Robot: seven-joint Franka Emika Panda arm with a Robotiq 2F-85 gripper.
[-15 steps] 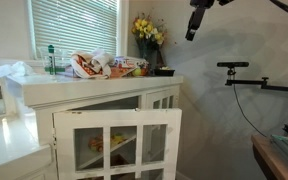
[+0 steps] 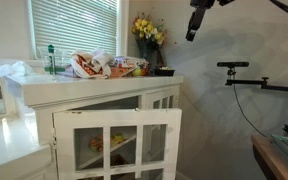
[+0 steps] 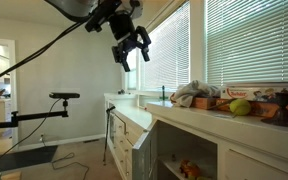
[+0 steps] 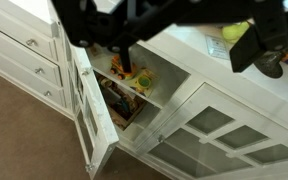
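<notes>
High above the counter, my gripper [image 3: 134, 59] stands open, its fingers wide apart with nothing between them. In the wrist view its dark fingers [image 4: 252, 48] are blurred at the top. Below is a white cabinet whose glass-paned door [image 2: 117, 142] hangs open. Inside, orange and yellow toy-like items [image 4: 136, 80] rest on a shelf, clear of the gripper; their exact kind is hard to tell. The neighbouring cabinet door [image 4: 219, 135] looks closed.
On the white countertop [image 3: 209, 121] are a crumpled cloth [image 3: 192, 90], a green apple or ball [image 3: 241, 107], boxes and a dark object [image 3: 282, 112]. A vase of yellow flowers [image 2: 147, 38] stands in the corner. A camera arm [image 2: 246, 83] extends from the right.
</notes>
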